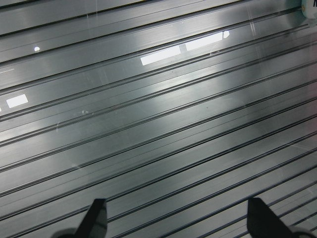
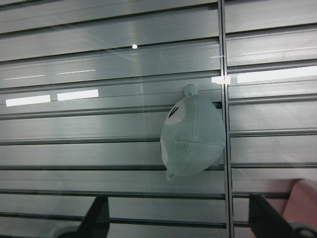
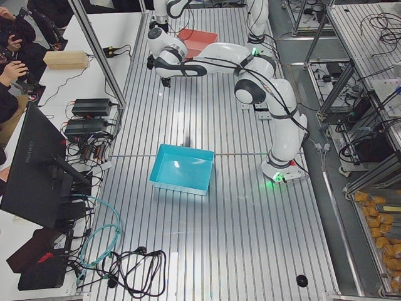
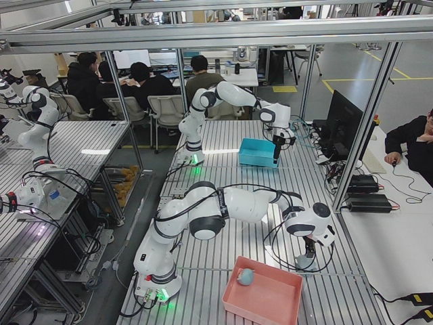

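A pale blue-grey plush [image 2: 192, 136] lies on the slatted metal table beside a metal seam in the right wrist view. Part of a pink bin [image 2: 300, 208] shows at lower right there; in the camera right view the pink bin [image 4: 264, 305] holds another pale plush [image 4: 245, 276]. My right gripper hangs above the loose plush, fingers apart and empty. My left gripper is over bare slats, fingers apart with nothing between; a small pale object [image 1: 309, 10] is cut off at top right of the left wrist view.
A turquoise bin [image 3: 182, 169] stands on the table. Cables [image 3: 135, 269] lie at one end. A monitor [image 3: 34, 169] and power units line the side bench. Metal posts rise along the table's edge.
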